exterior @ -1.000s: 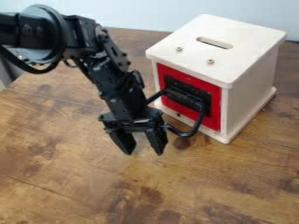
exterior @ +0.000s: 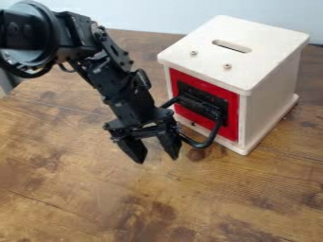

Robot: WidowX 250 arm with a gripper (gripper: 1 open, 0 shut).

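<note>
A pale wooden box (exterior: 271, 109) with a slot in its flat top stands at the right, its red front panel (exterior: 225, 129) facing left and fitted with a black latch-like part (exterior: 199, 97) and a dark curved loop. My black gripper (exterior: 151, 148) hangs above the table in front of the box, left of the red panel, pointing down. Its two fingers stand apart, with nothing visible between them.
The wooden table (exterior: 139, 208) is bare in the foreground and to the left beneath my arm. A light surface shows beyond the table's edge at the far left.
My arm and gripper have shifted very slightly; the box stands as before.
</note>
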